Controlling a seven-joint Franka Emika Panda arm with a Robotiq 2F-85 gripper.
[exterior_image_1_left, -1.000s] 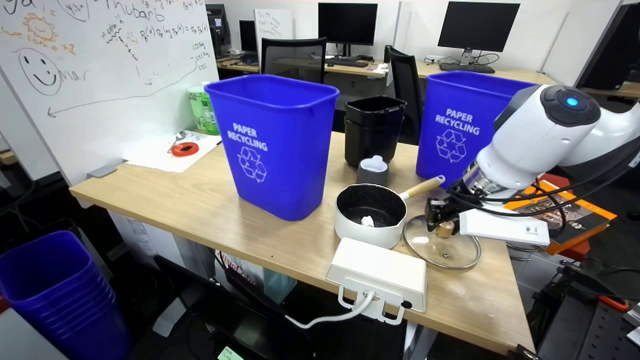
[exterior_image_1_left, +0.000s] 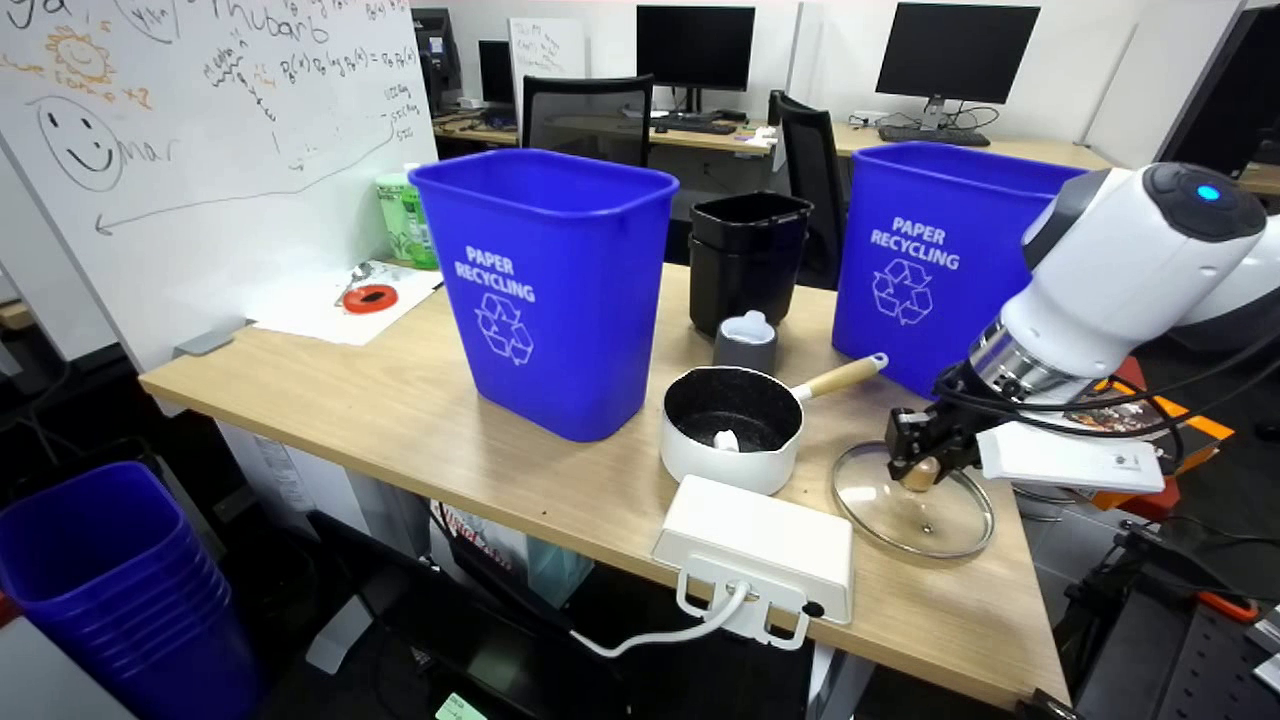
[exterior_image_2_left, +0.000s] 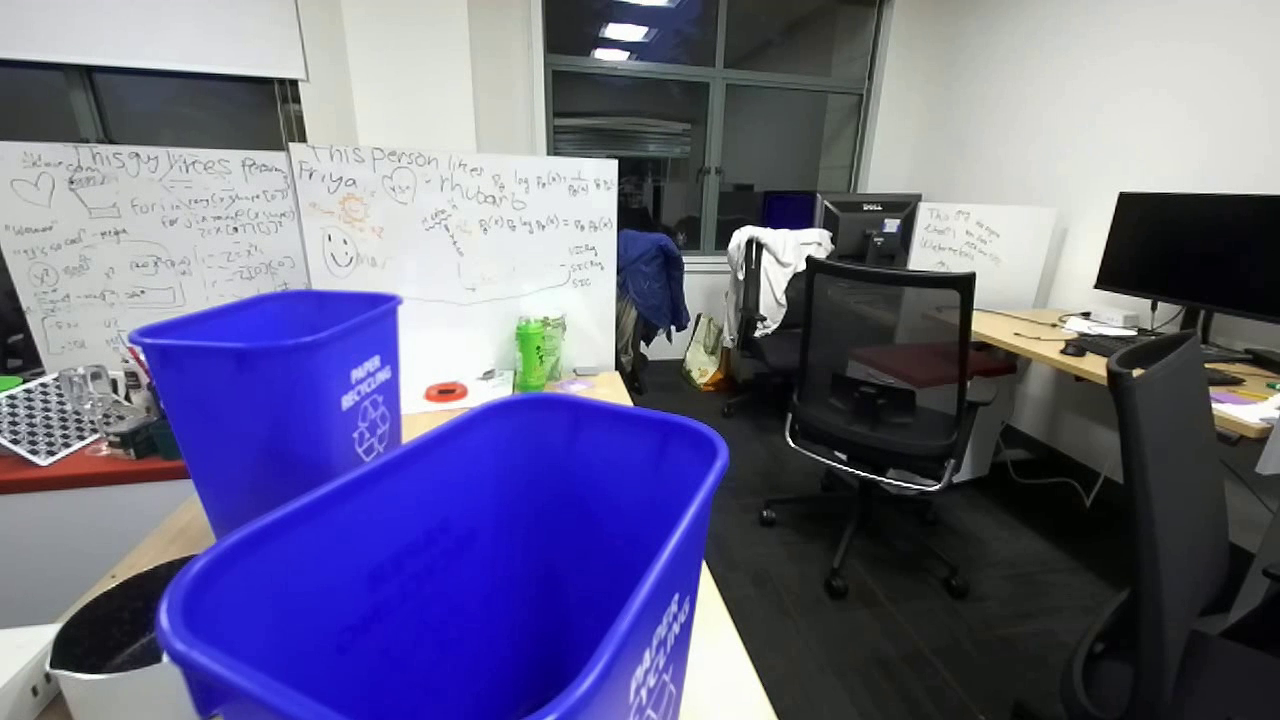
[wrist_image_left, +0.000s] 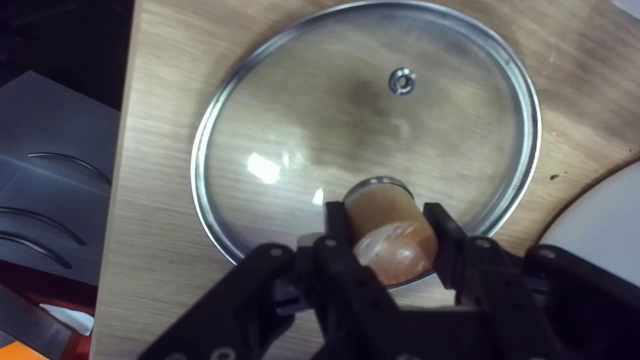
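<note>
In the wrist view the glass lid (wrist_image_left: 354, 120) with its metal rim spreads out below my gripper. The wooden knob (wrist_image_left: 387, 222) of the lid sits between the two dark fingers, and the gripper is shut on it. From exterior view 1, the lid (exterior_image_1_left: 882, 510) appears close to the table's right end, right of the white pot (exterior_image_1_left: 726, 462) and apart from it. Whether the lid touches the table is hard to tell. The pot is uncovered, with a small white object (exterior_image_1_left: 726, 440) inside and a wooden handle (exterior_image_1_left: 846, 377) pointing to the back right.
A white box (exterior_image_1_left: 756, 540) with a cable stands at the front edge, before the pot. Behind are a grey cup (exterior_image_1_left: 746, 348), a black bin (exterior_image_1_left: 741, 270) and two blue recycling bins, one left (exterior_image_1_left: 552, 312), one right (exterior_image_1_left: 894, 240). The table's left part is mostly clear.
The arm, gripper and lid have moved right and a little toward the front, away from the pot. The pot has shifted slightly left.
</note>
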